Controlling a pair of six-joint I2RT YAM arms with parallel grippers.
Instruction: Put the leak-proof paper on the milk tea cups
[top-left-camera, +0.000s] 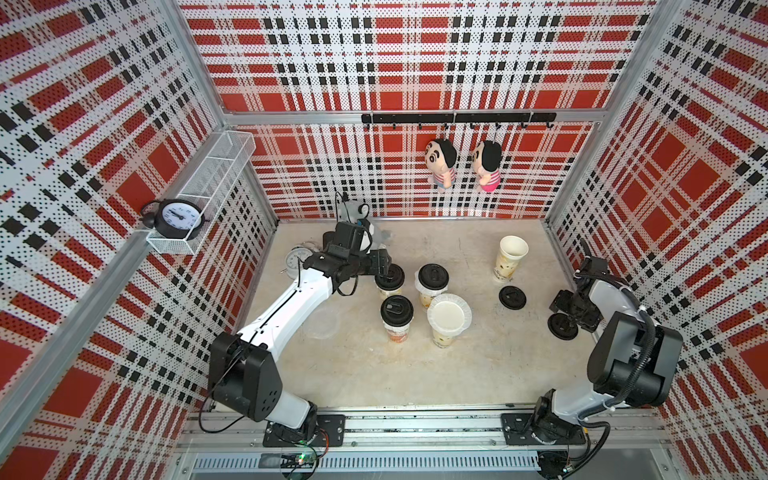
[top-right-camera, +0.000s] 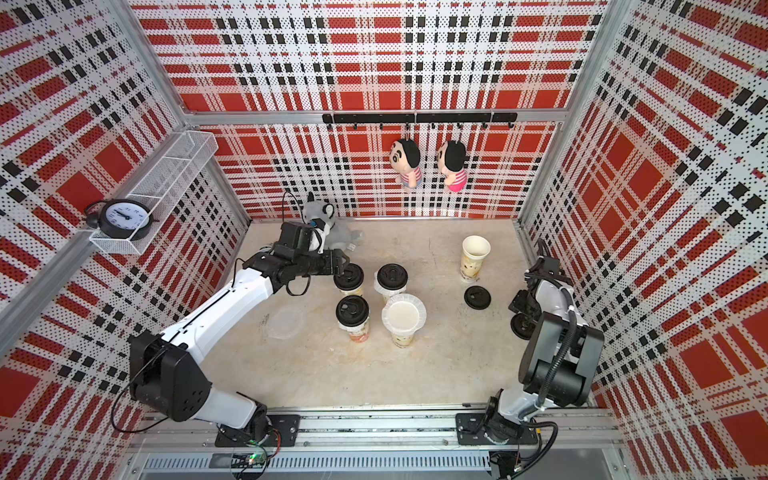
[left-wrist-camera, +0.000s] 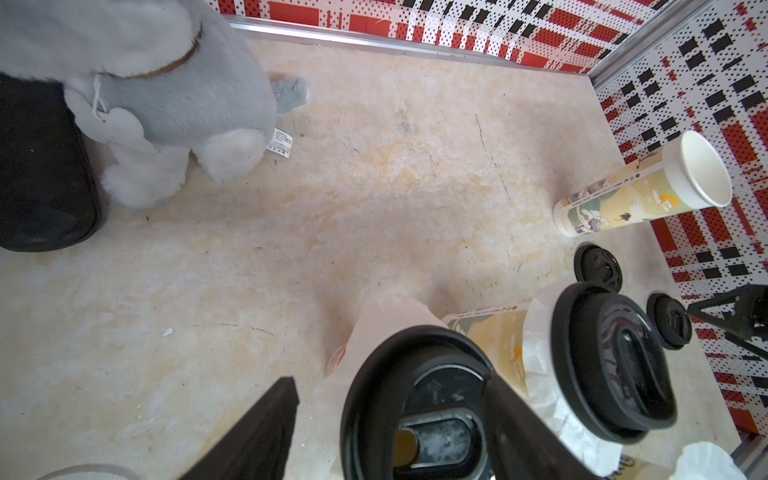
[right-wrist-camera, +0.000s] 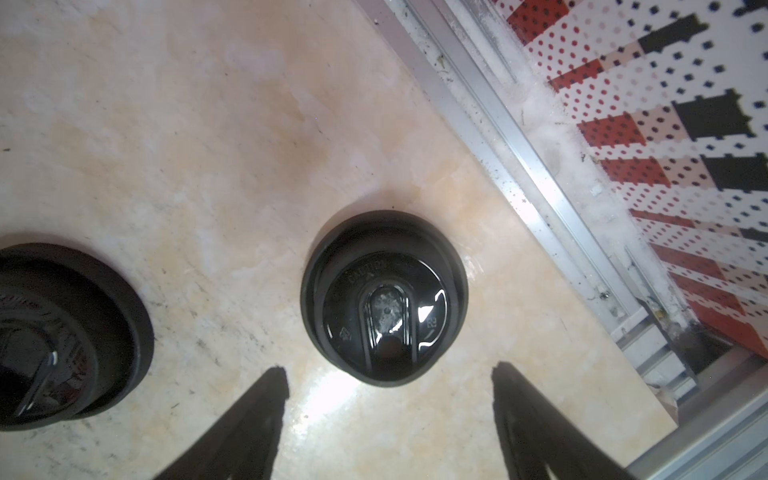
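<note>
Three cups wear black lids in the middle of the table: a back-left one (top-left-camera: 389, 277), a back-right one (top-left-camera: 433, 277) and a front-left one (top-left-camera: 397, 309). White paper shows beneath lids in the left wrist view. An unlidded cup (top-left-camera: 445, 334) has frilled white paper (top-left-camera: 449, 313) over its mouth. A bare paper cup (top-left-camera: 509, 260) stands at the back right. My left gripper is open, its fingers on either side of the back-left cup's lid. My right gripper stands open over a loose black lid (right-wrist-camera: 385, 300), nothing between its fingers.
Another loose black lid (top-left-camera: 512, 297) lies near the bare cup. A pale translucent disc (top-right-camera: 286, 322) lies flat at the table's left. A grey plush toy (top-right-camera: 340, 233) sits behind the left arm. The front of the table is clear.
</note>
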